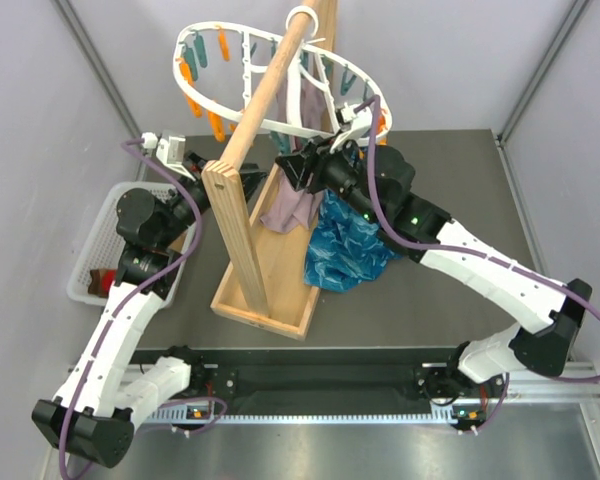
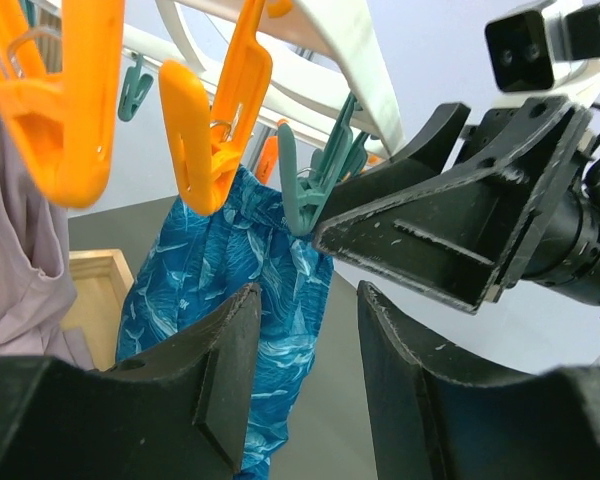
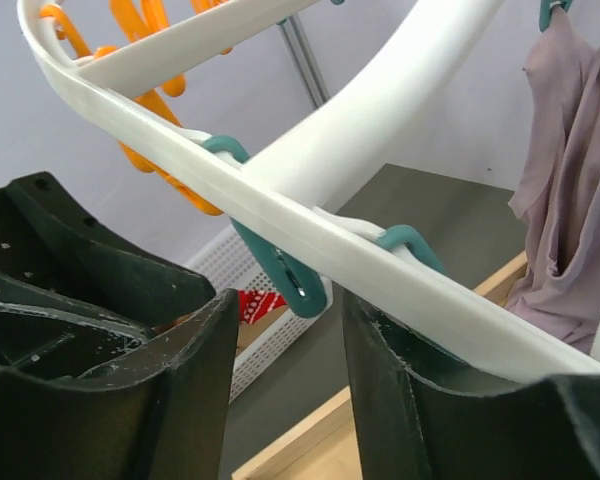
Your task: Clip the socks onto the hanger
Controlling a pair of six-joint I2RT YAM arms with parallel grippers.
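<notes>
The white clip hanger [image 1: 210,105] hangs from the wooden rack, with orange and teal clips. My right gripper [image 1: 295,160] is under its front rim; in the right wrist view its fingers stand apart just below a teal clip [image 3: 290,275], nothing clearly held. My left gripper is open and empty beside the rack's front post, facing orange clips [image 2: 220,140] and the right gripper. A mauve cloth [image 3: 570,200] hangs from a clip at the back. No sock is clearly held.
A blue crinkled cloth [image 1: 345,250] hangs from the clip hanger, right of the wooden base [image 1: 280,310]. A white basket [image 1: 90,250] with red items stands at the left. The dark table is clear at the right.
</notes>
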